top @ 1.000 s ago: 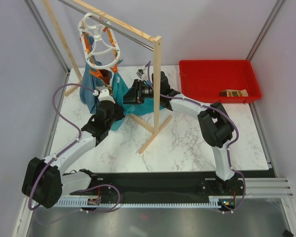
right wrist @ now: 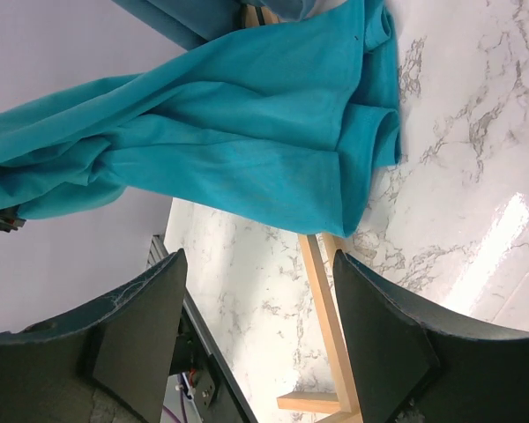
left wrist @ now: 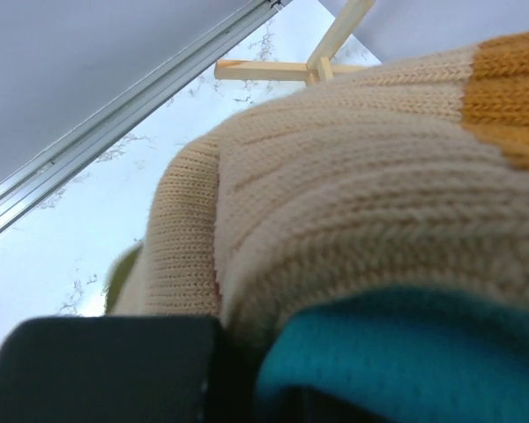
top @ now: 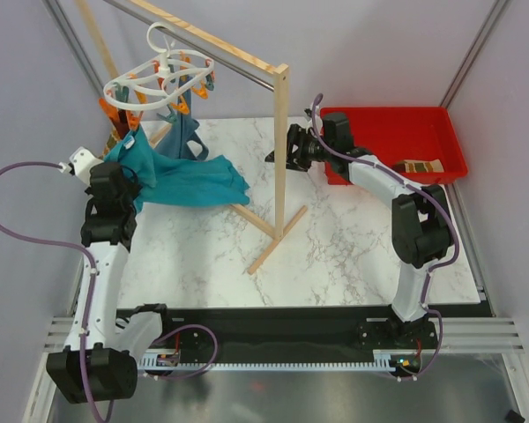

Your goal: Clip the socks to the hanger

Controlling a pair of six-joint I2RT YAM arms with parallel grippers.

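Note:
The white hanger [top: 163, 79], with orange and blue clips around its ring, hangs from the rail at the upper left. Below it my left gripper [top: 123, 174] is shut on a teal cloth piece [top: 189, 181], which stretches rightward with its far end loose. A beige knit sock [left wrist: 353, 189] with an orange band fills much of the left wrist view, close by the gripper's black finger [left wrist: 106, 370]. Right of the wooden post my right gripper stands open and empty, the teal cloth lying beyond its fingertips. Darker blue cloth [top: 183, 132] hangs behind the hanger.
A red bin [top: 383, 128] at the back right holds a small striped item [top: 419, 166]. The wooden post [top: 280, 159] and its foot [top: 278, 240] stand between the two arms. White marbled table [top: 370, 256] is bare at the front right.
My left gripper has moved left, drawing the teal cloth along. The hanger has swung left and lies flatter. My right gripper has gone right, away from the cloth.

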